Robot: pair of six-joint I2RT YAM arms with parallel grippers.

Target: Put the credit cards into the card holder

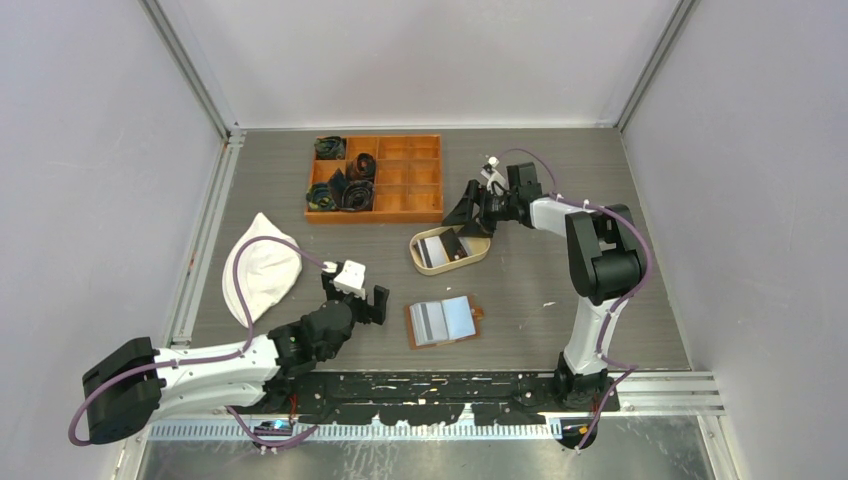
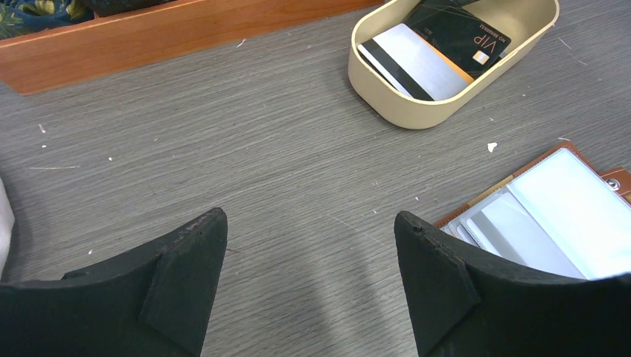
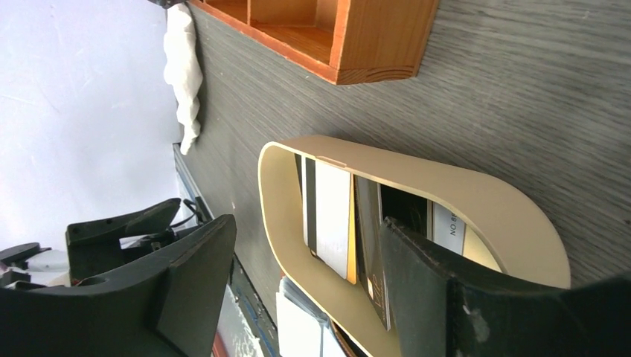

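Note:
A cream oval container point(image 2: 402, 111) holds several cards, among them a white card point(image 3: 331, 216) and a black VIP card point(image 2: 461, 37). The open card holder point(image 1: 445, 320), brown with clear sleeves, lies below it in the top view. My right gripper is over the container, its fingers apart, the right finger down among the cards at its near end; whether it touches one is unclear. My left gripper stands open over bare table left of the card holder, nothing between its fingers.
A wooden compartment tray point(image 1: 410, 210) with dark rolled items stands at the back. A white cloth point(image 1: 260, 270) lies at the left. The table right of the card holder is clear.

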